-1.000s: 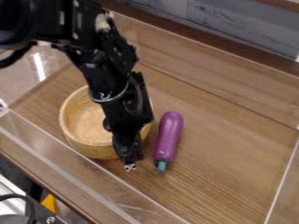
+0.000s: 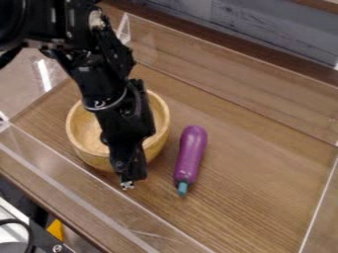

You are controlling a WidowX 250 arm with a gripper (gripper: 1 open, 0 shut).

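Observation:
My black gripper (image 2: 126, 174) hangs low over the front right part of a round tan bowl (image 2: 83, 128), hiding much of its inside. Its fingertips reach down near the bowl's front rim; they look close together, with nothing visible between them. To the right of the bowl a purple object with a teal tip (image 2: 191, 156), shaped like an eggplant or marker, lies lengthwise on the wooden surface, apart from the gripper.
The wooden table (image 2: 258, 168) is clear to the right and behind the purple object. A grey-blue wall (image 2: 238, 35) stands at the back. A small yellow item (image 2: 55, 227) lies past the front left edge.
The gripper has moved a little to the left and slightly up over the bowl. The purple object has not visibly moved.

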